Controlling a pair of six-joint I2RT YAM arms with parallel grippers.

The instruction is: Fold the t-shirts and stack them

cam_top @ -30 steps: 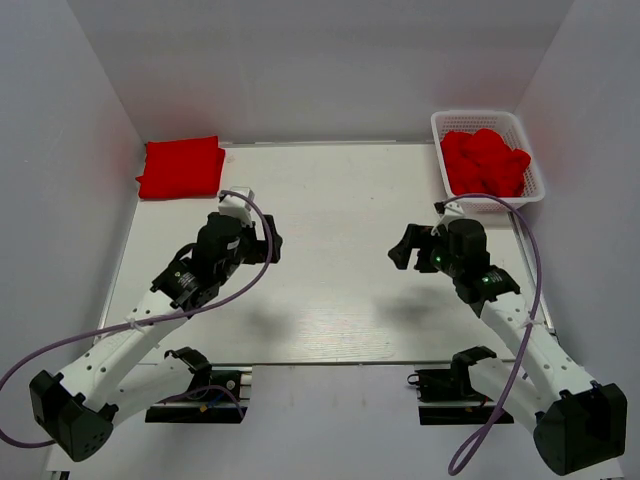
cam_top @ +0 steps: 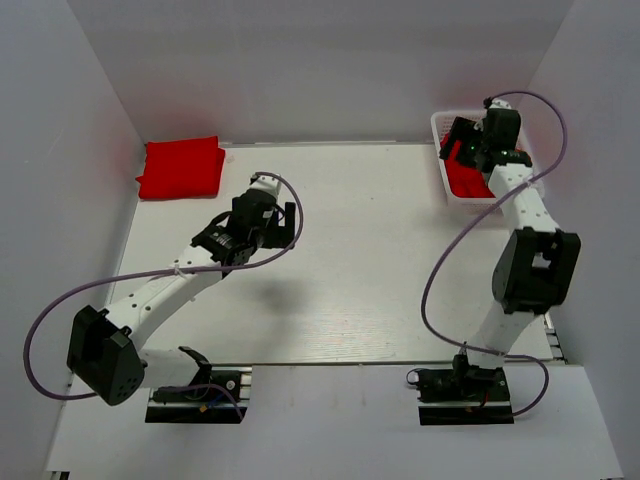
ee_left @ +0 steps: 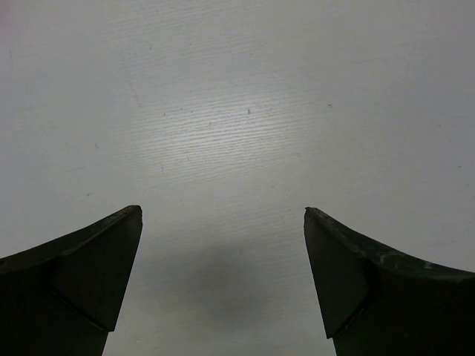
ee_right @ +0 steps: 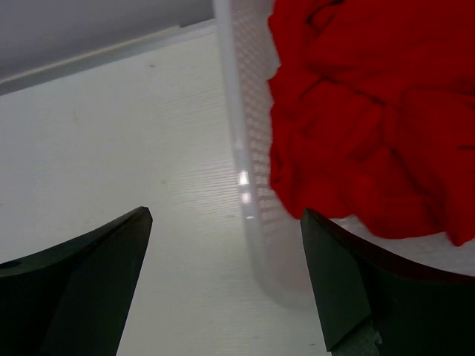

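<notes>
A folded red t-shirt stack (cam_top: 180, 172) lies flat at the table's back left. A white perforated basket (ee_right: 245, 193) at the back right holds crumpled red t-shirts (ee_right: 364, 141). My right gripper (cam_top: 462, 140) hangs open over the basket's left part, with the basket wall between and beyond its fingertips in the right wrist view. My left gripper (cam_top: 275, 222) is open above the bare table at centre-left, nothing between its fingers in the left wrist view.
The middle and front of the white table (cam_top: 350, 280) are clear. Walls stand close along the back and both sides. Purple cables arch over both arms.
My right arm has reached back and to the right from the table's right middle to over the basket. The left arm has moved slightly toward the back and right. The t-shirt stack is unchanged.
</notes>
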